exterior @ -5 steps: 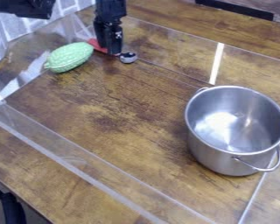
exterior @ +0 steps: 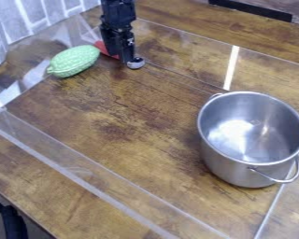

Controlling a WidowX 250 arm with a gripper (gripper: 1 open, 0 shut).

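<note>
My black gripper (exterior: 122, 49) reaches down at the top left over a small red object (exterior: 105, 49) and a small shiny metal piece (exterior: 135, 63); whether its fingers hold either cannot be told. A pale green oval object (exterior: 72, 61) lies just left of it. A large steel pot (exterior: 249, 136) with side handles stands on the wooden table (exterior: 127, 121) at the right.
The middle and lower part of the table are clear. Clear plastic strips run along the table's edges, with a white strip (exterior: 232, 67) at the upper right.
The gripper has shifted very slightly; the pot and the green object have not moved.
</note>
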